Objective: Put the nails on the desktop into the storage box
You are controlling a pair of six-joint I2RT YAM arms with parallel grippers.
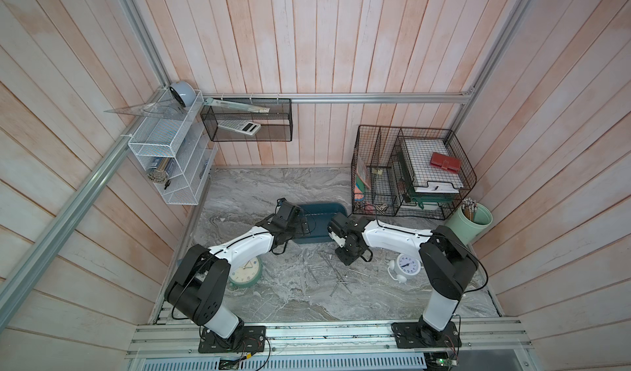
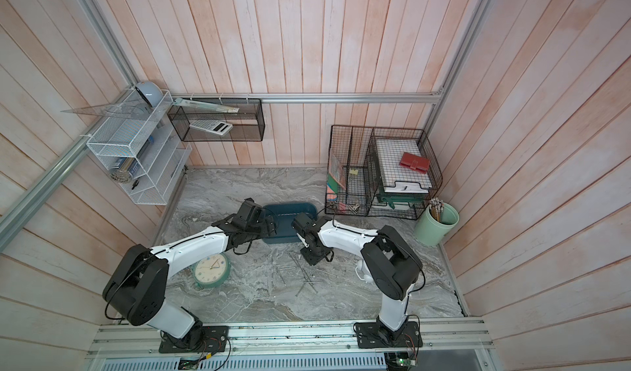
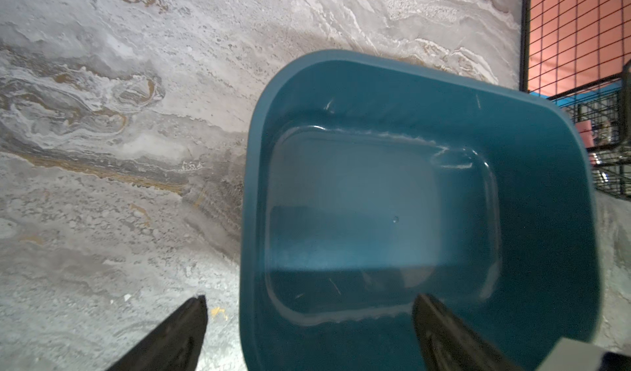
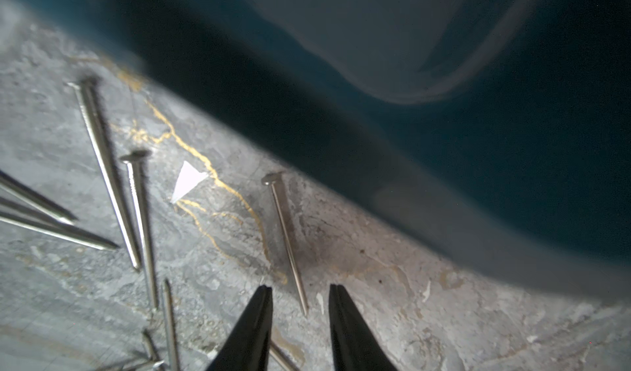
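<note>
The storage box, a dark teal tray (image 3: 252, 193), stands on the marbled desktop, and its floor looks bare in the left wrist view. My left gripper is open at the box's near left side, its fingers apart with the box's left rim between them. In the right wrist view my right gripper has its fingers parted, above the desk just in front of the box. A single thin nail (image 4: 287, 246) lies on the desk, its tip just ahead of the gap. Thicker nails (image 4: 105, 167) lie to the left, several crossing each other. Another nail (image 4: 282, 356) is partly hidden behind a right finger.
A green round clock (image 1: 245, 273) lies left of the nails; a white clock (image 1: 407, 264) stands to the right. Black wire baskets (image 1: 414, 173) stand behind the right arm, near a green pen cup (image 1: 470, 223). The front of the desk is mostly clear.
</note>
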